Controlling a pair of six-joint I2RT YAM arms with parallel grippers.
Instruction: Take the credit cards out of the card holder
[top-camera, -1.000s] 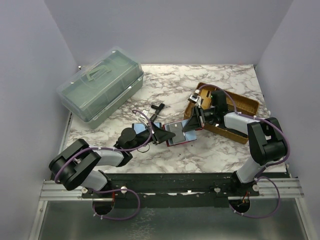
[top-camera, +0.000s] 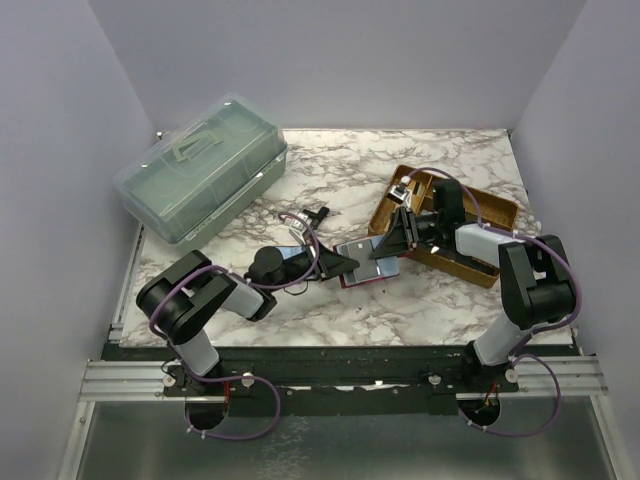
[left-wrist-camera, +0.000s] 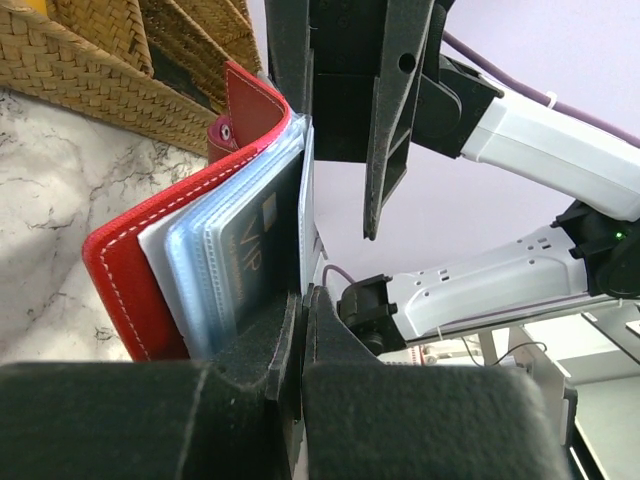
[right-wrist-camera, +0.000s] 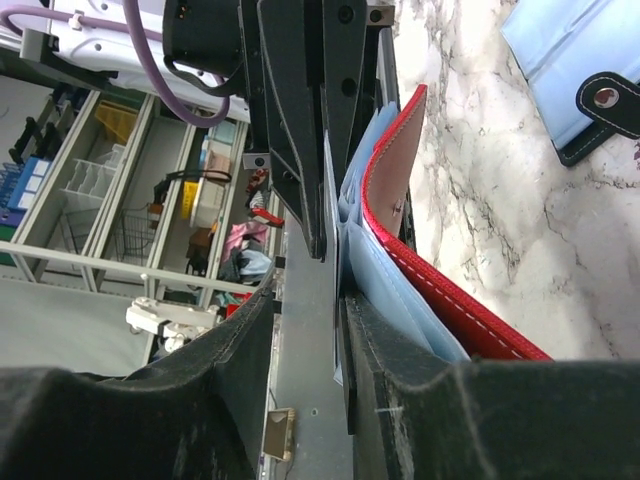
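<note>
The red-edged card holder (top-camera: 362, 262) with light blue sleeves hangs between my arms; in the left wrist view a dark VIP card (left-wrist-camera: 262, 240) shows in its sleeves. My left gripper (top-camera: 348, 264) is shut on the holder's near side, its fingertips at the sleeves (left-wrist-camera: 205, 260). My right gripper (top-camera: 396, 242) is at the other side, open, its fingers around the holder's edge; in the right wrist view the red flap (right-wrist-camera: 460, 310) curves outward.
A woven basket (top-camera: 492, 200) with compartments stands at the back right. A green lidded box (top-camera: 200, 170) is at the left. Light blue items (right-wrist-camera: 560, 70) lie on the marble table behind my left arm.
Both arms and the holder have shifted slightly to the right, the left arm's elbow most visibly.
</note>
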